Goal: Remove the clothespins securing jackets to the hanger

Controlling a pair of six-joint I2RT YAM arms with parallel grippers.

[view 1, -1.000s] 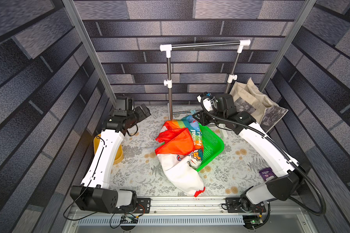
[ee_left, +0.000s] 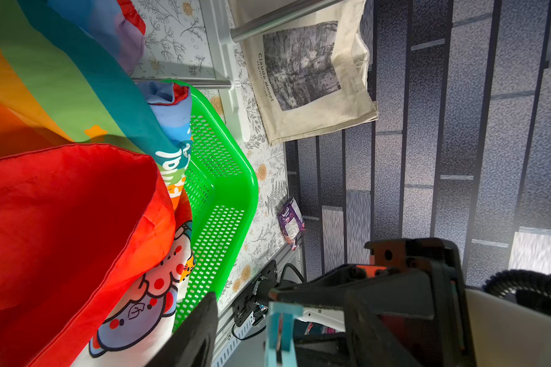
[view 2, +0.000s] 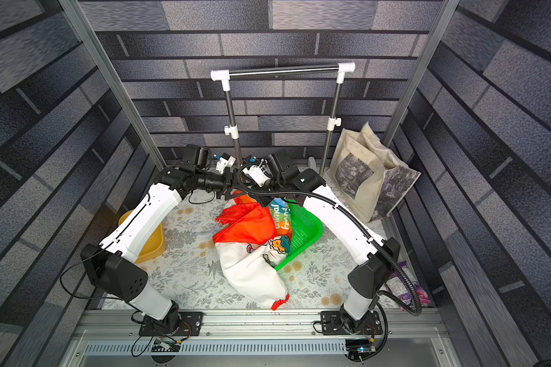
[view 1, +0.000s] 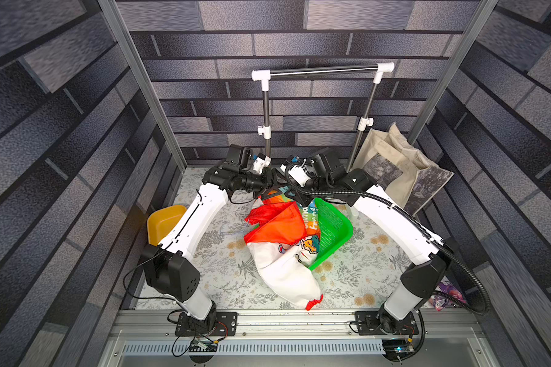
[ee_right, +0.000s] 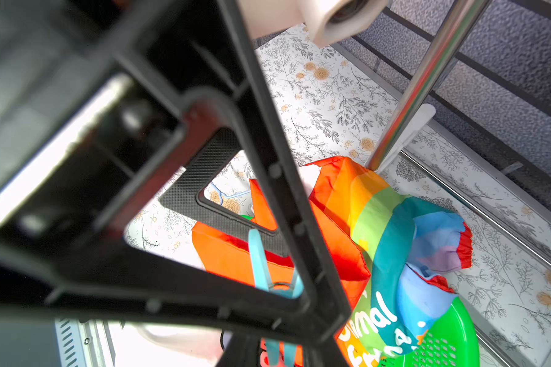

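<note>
A red, white and rainbow jacket (view 1: 274, 223) lies in a heap over the green basket (view 1: 333, 235), below the empty hanger rail (view 1: 324, 69). My two grippers meet above it. My right gripper (view 1: 294, 192) is shut on a light-blue clothespin, whose body (ee_left: 281, 336) shows in the left wrist view. My left gripper (view 1: 269, 186) is part open; in the left wrist view its fingers reach up around that clothespin, and in the right wrist view they are partly hidden by its own frame and my right one.
A canvas bag (view 1: 391, 165) leans at the back right. A yellow bin (view 1: 165, 223) sits at the left. A purple packet (ee_left: 290, 223) lies near the right front. The rack's posts stand behind the jacket.
My left gripper has swung right and inward to meet the right one. My right gripper, with the clothespin, has moved left.
</note>
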